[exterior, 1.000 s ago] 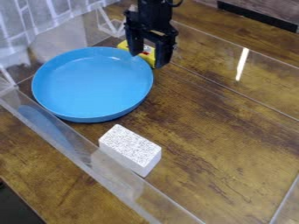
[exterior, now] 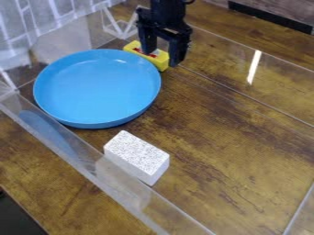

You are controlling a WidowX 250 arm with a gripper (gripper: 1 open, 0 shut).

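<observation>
The black gripper (exterior: 161, 46) reaches down from the top of the view, open, over a yellow object (exterior: 143, 53) with a red mark at the back of the wooden table. The gripper partly hides that object. In front and to the left lies a blue round plate (exterior: 95, 89). A white speckled block (exterior: 136, 156) lies nearer the front.
A clear plastic strip or wall (exterior: 73, 153) runs along the left side. The right half of the table (exterior: 233, 138) is bare wood.
The gripper has shifted slightly up and back, showing a bit more of the yellow object.
</observation>
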